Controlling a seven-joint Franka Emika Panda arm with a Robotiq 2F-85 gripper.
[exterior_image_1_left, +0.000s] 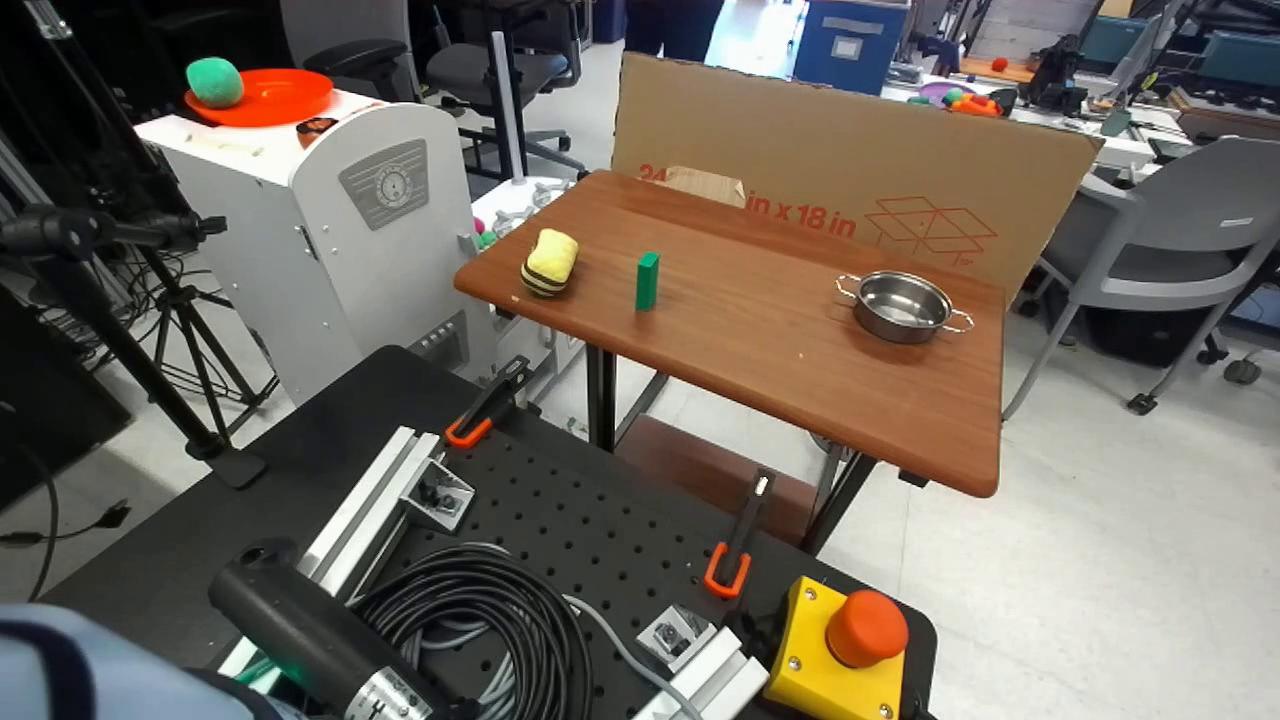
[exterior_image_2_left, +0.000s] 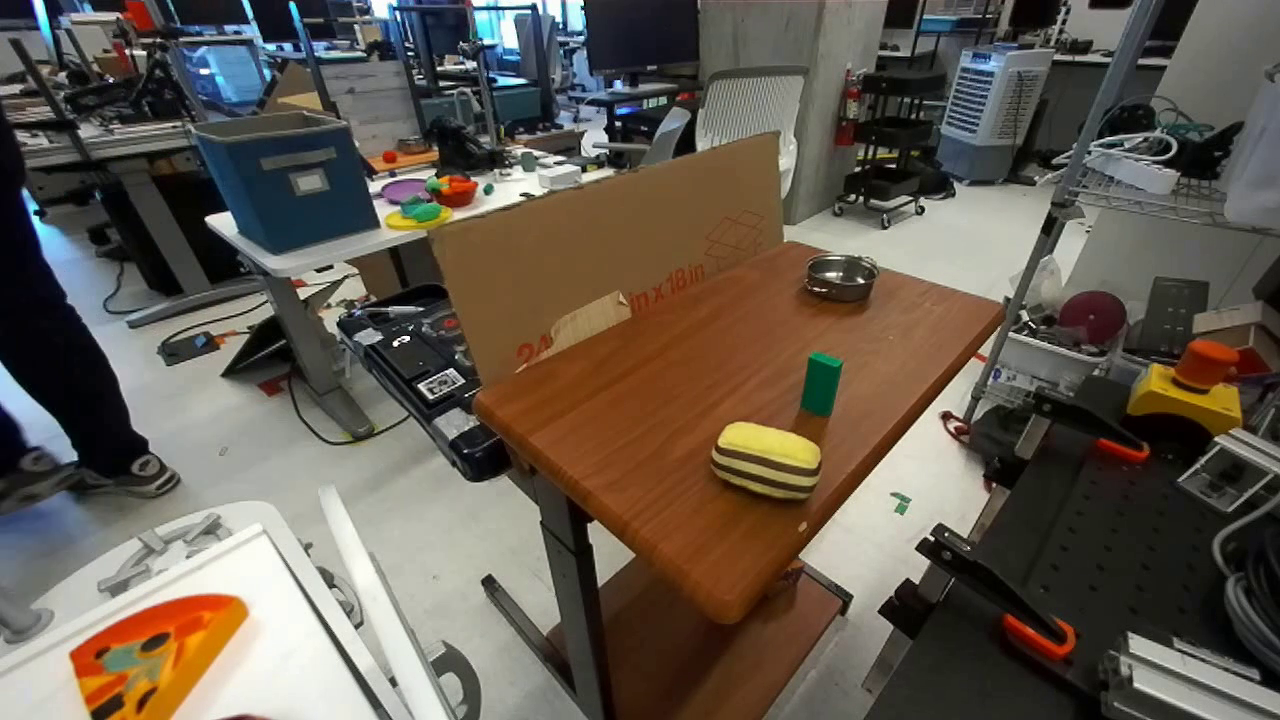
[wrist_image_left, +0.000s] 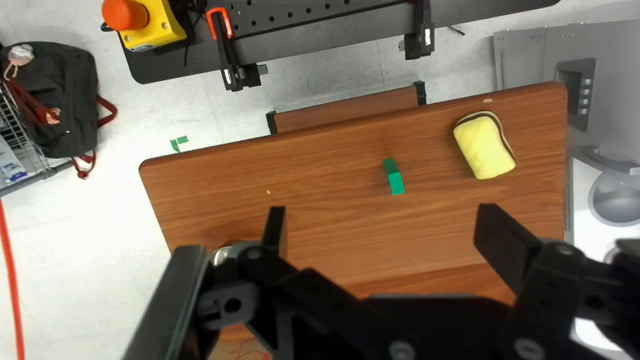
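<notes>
On the brown table stands an upright green block (exterior_image_1_left: 647, 282), which the wrist view shows from above as a small green block (wrist_image_left: 393, 176). Near one end of the table lies a yellow plush with dark stripes (exterior_image_2_left: 767, 460). Toward the opposite end sits a steel pot with two handles (exterior_image_1_left: 901, 306); in the wrist view, most of the pot (wrist_image_left: 221, 255) is hidden behind a finger. My gripper is open high over the table, its fingers wide apart and nothing between them. Neither exterior view shows the gripper.
A cardboard sheet (exterior_image_1_left: 828, 168) stands along the table's far side. Opposite it, a black pegboard bench (exterior_image_1_left: 564, 504) carries clamps, coiled cable and a yellow box with a red button (exterior_image_1_left: 840, 648). The brown tabletop (exterior_image_2_left: 648, 420) is bare between the objects.
</notes>
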